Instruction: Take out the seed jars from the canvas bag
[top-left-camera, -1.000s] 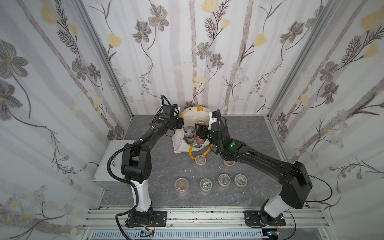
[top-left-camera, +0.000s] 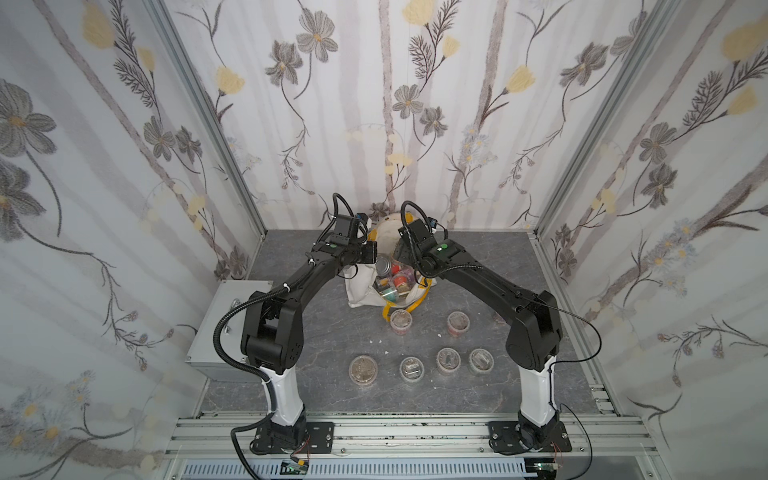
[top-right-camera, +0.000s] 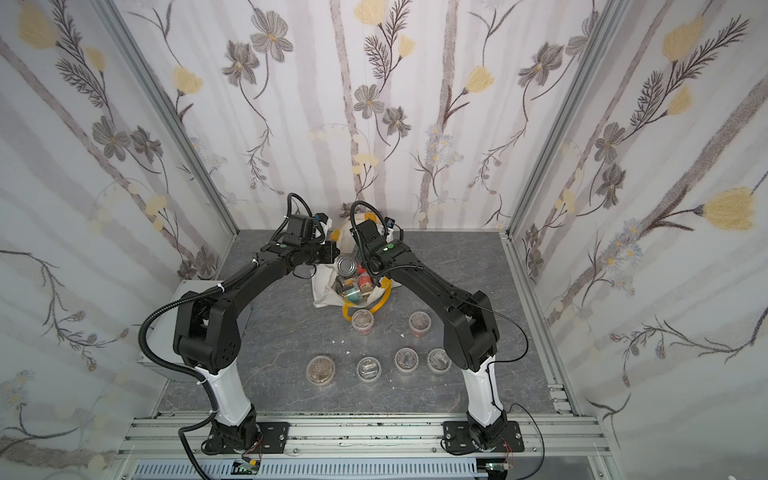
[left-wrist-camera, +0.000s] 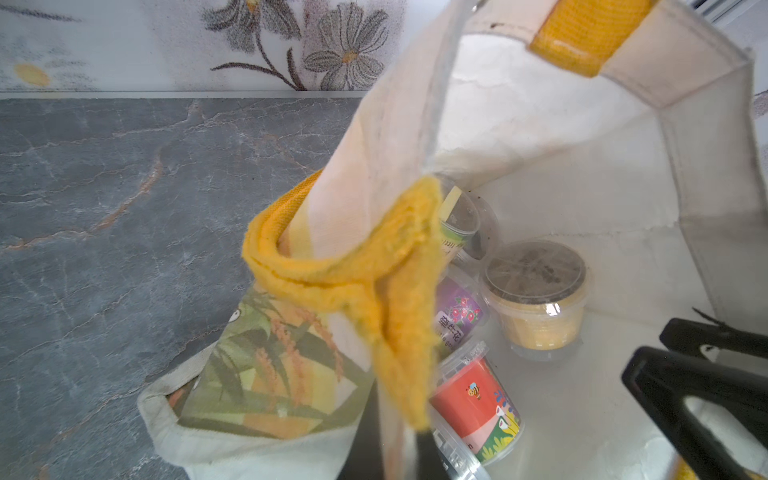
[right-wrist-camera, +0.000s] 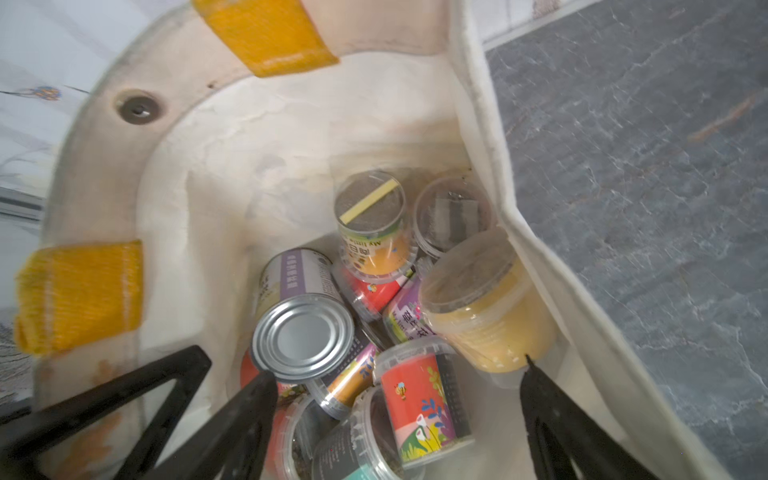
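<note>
The white canvas bag (top-left-camera: 360, 284) with yellow straps stands open at the back middle, full of jars and cans: a metal can (right-wrist-camera: 302, 336), a red jar (right-wrist-camera: 417, 404), a jar with a yellow label (right-wrist-camera: 372, 248) and a wide yellow cup (right-wrist-camera: 496, 320). My left gripper is shut at the bag's left rim, with pale rim cloth and a yellow strap between or in front of its fingertips. My right gripper hangs open over the bag's inside, its fingers either side of the red jar, holding nothing.
Several lidded jars (top-left-camera: 363, 370) stand on the grey table in front of the bag. A grey metal box (top-left-camera: 224, 328) sits at the left. The table is clear right of the bag at the back.
My right arm has swung left and back over the bag. My left gripper has shifted slightly right and toward the front at the rim.
</note>
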